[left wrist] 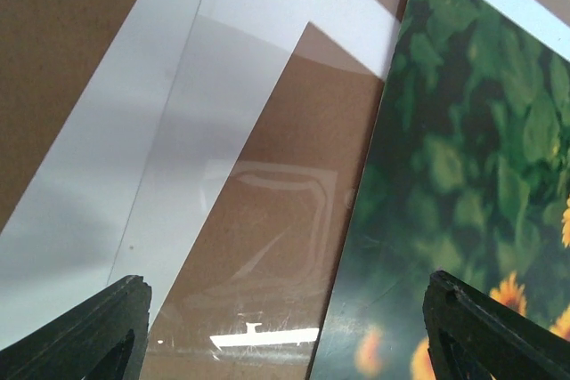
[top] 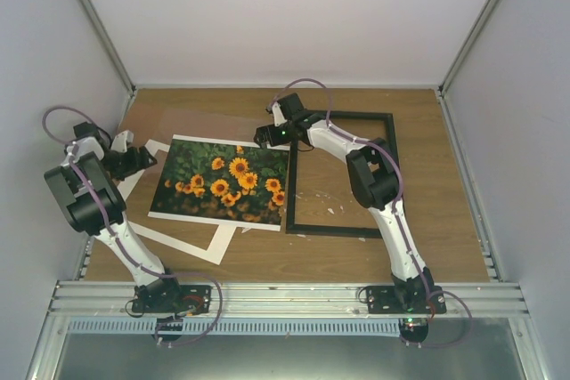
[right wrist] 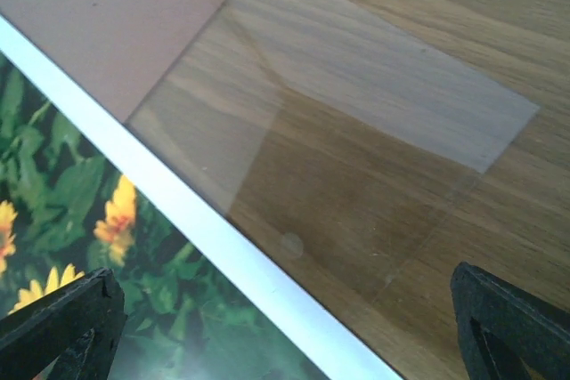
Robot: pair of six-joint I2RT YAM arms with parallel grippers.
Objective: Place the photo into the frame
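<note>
The sunflower photo point(top: 191, 180), white-bordered at top and bottom, lies flat left of the dark frame point(top: 335, 230), its right edge close to the frame's left side. My left gripper point(top: 148, 159) hovers at the photo's left; in the left wrist view its fingers point(left wrist: 102, 340) stand apart, and the photo's dark left edge point(left wrist: 419, 193) runs between them. Over the photo's upper right corner is my right gripper point(top: 269, 137). The right wrist view has its fingers point(right wrist: 508, 335) wide apart, with the photo's white border point(right wrist: 240, 264) passing between them. Neither gripper holds anything.
Beneath the photo lie a white mat point(top: 169, 244) and a brown board point(top: 142, 126). A clear sheet point(right wrist: 383, 86) rests on the wood beyond the photo's top border. Inside the frame are bare wood and small pale scraps point(top: 330, 211). The table's right side is free.
</note>
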